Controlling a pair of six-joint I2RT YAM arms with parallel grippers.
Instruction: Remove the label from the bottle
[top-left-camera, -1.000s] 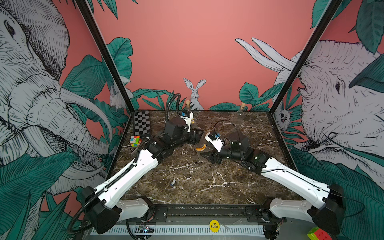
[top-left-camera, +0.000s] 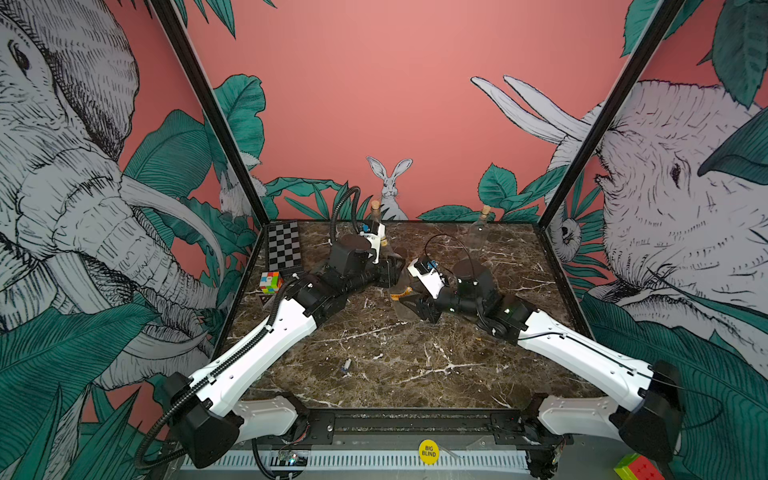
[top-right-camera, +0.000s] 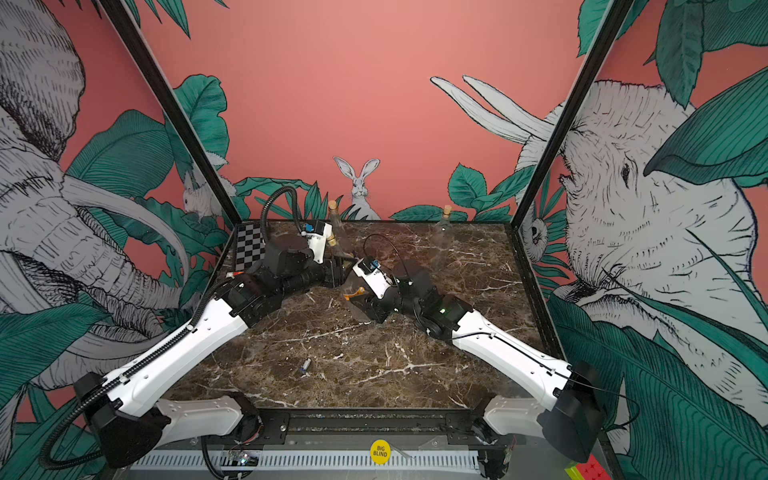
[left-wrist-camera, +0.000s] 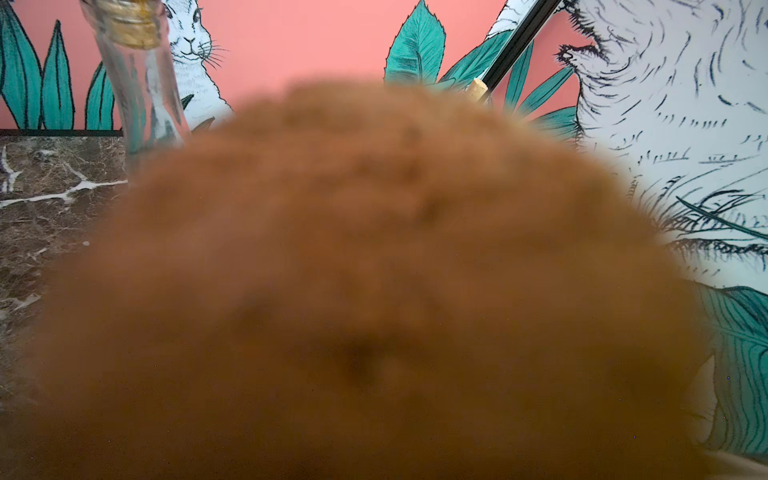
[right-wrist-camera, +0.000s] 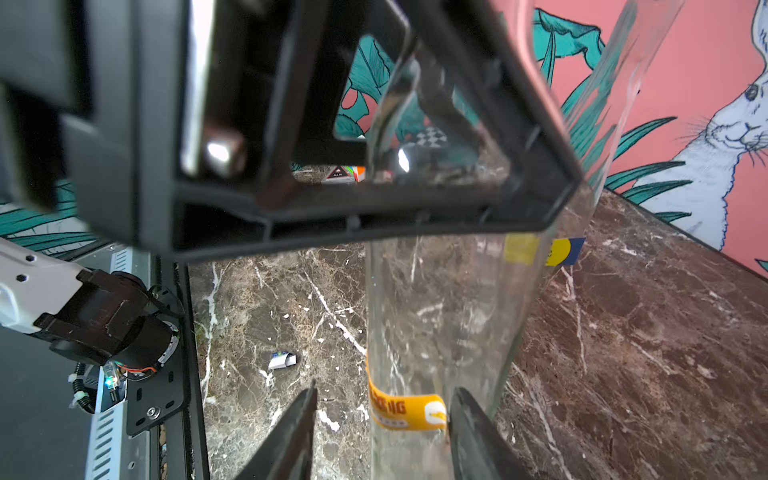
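Observation:
A clear glass bottle stands upright in my left gripper (top-left-camera: 388, 264), which is shut on it near the top; a blurred cork fills most of the left wrist view (left-wrist-camera: 368, 272). An orange label (right-wrist-camera: 404, 412) wraps the lower part of the bottle, also visible in the top views (top-left-camera: 400, 296). My right gripper is part open beside that label, one fingertip at its right end, the other left of the bottle.
More corked bottles (left-wrist-camera: 140, 96) (top-left-camera: 482, 228) stand at the back. A checkerboard (top-left-camera: 284, 248) and a puzzle cube (top-left-camera: 269, 282) lie at the left. A small piece (top-left-camera: 346, 365) lies on the front table, which is otherwise clear.
My right gripper has shifted slightly to the back, toward the orange label on the bottle. The left arm shows no visible movement.

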